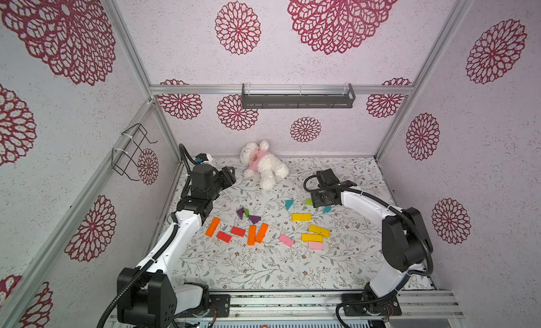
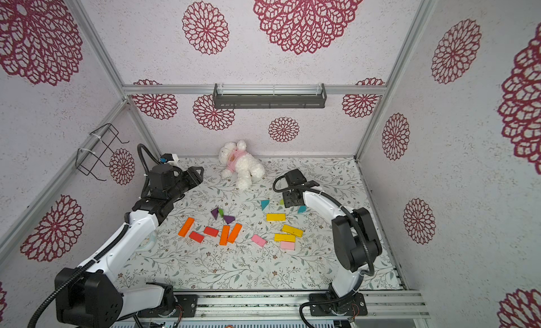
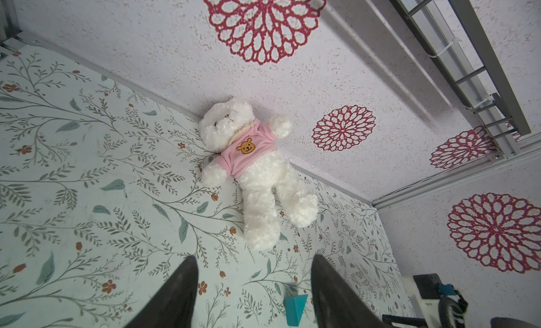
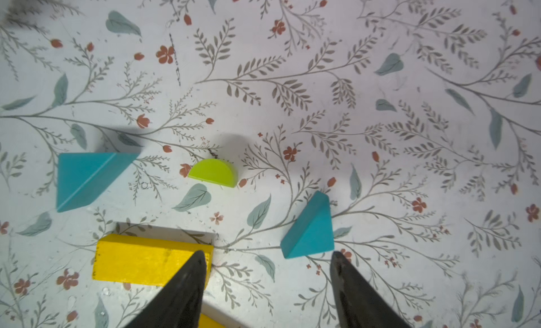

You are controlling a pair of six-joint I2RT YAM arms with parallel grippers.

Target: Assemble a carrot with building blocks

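Loose blocks lie on the patterned table: orange bricks point(image 1: 251, 235), red bricks point(image 1: 237, 231), pink bricks point(image 1: 286, 240), yellow bricks point(image 1: 301, 217), purple triangles point(image 1: 254, 219), a green piece point(image 1: 246, 212). My right gripper hangs open above two teal triangles point(image 4: 310, 229), a lime half-round point(image 4: 213, 172) and a yellow brick point(image 4: 146, 257), empty between its fingers. My left gripper is raised at the left, open and empty, facing across the table.
A white plush bear point(image 1: 265, 164) in pink lies at the back wall. A shelf point(image 1: 298, 102) hangs above it, and a wire rack point(image 1: 129, 150) is on the left wall. The table's back right is clear.
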